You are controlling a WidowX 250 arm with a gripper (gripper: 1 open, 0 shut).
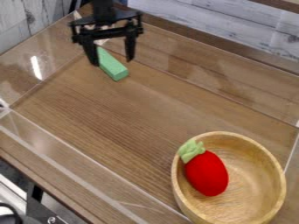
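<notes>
My black gripper point(107, 33) is in the upper left of the camera view, open, its fingers hanging just above and around the far end of a small green block point(114, 68) that lies on the wooden table. Whether the fingers touch the block cannot be told.
A wooden bowl point(258, 192) at the lower right holds a red strawberry-like toy point(207, 172) with a green top. The middle of the wooden table point(176, 96) is clear. The table's left edge runs along the lower left.
</notes>
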